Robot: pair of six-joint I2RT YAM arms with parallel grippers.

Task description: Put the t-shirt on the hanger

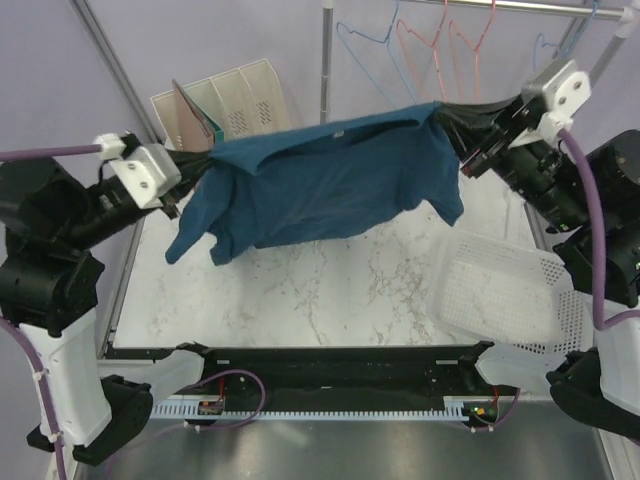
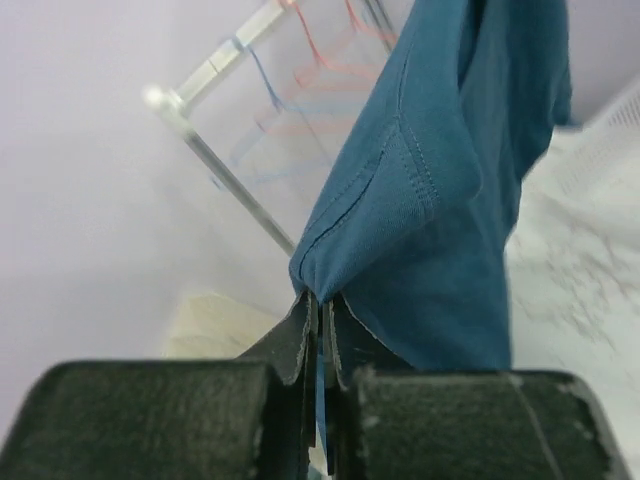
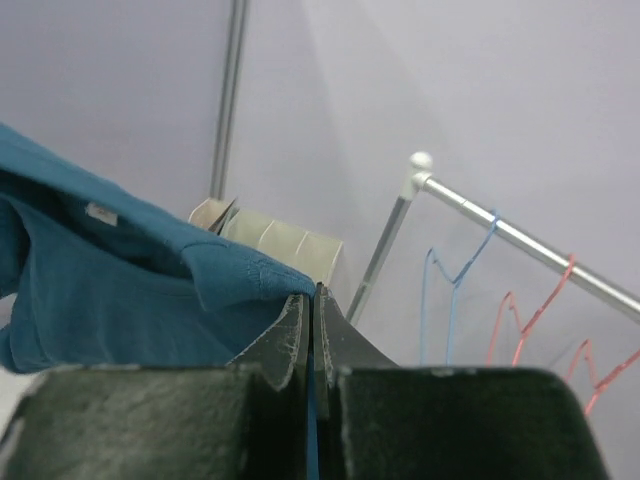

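Note:
The teal t-shirt (image 1: 330, 185) is stretched in the air between both grippers. My left gripper (image 1: 200, 170) is shut on one end; in the left wrist view the cloth (image 2: 410, 180) rises from its fingertips. My right gripper (image 1: 450, 130) is shut on the other end; in the right wrist view the shirt (image 3: 120, 280) extends leftward from its tips, showing a small white label. Blue and red hangers (image 1: 435, 45) hang on the rail at the back.
A cream file rack (image 1: 255, 90) with folders stands at the back left. A white perforated basket (image 1: 500, 290) lies at the right. The front middle of the marble table (image 1: 310, 310) is clear.

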